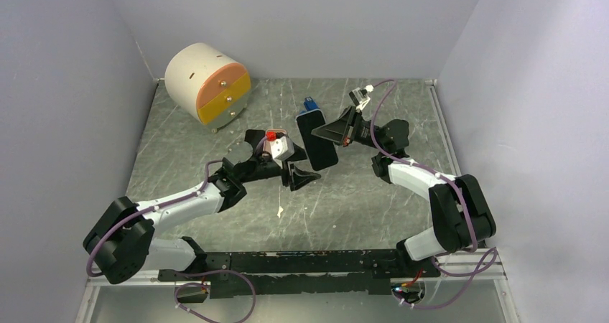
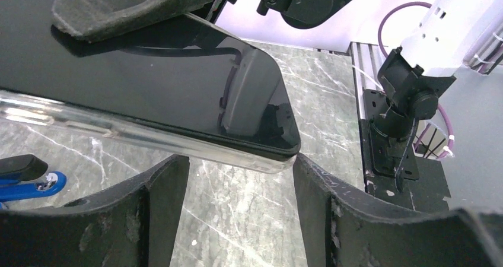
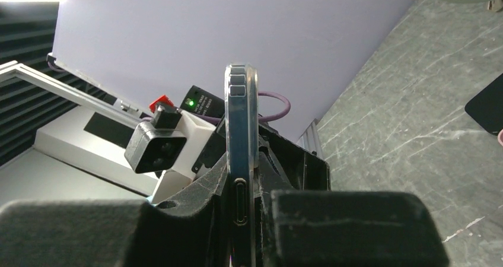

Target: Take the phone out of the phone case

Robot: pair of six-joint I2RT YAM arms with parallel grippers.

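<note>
A black phone (image 1: 317, 138) hangs above the table in a clear case, whose see-through rim (image 2: 148, 137) shows along the phone's edge in the left wrist view. My right gripper is shut on the cased phone, one finger on its screen face and one on its back. My left gripper is open at the phone's lower corner; its fingers spread wide, with that corner just above and beyond the gap between them. Whether the fingertips touch the case, I cannot tell. From the right wrist view, the phone stands edge-on.
A blue tool (image 1: 311, 104) lies on the table behind the phone. Beyond my left wrist rests a flat black object (image 1: 254, 138), with a pinkish item beside it. A cylindrical drawer box (image 1: 208, 86) stands at the back left. Table space (image 1: 345, 208) in front is clear.
</note>
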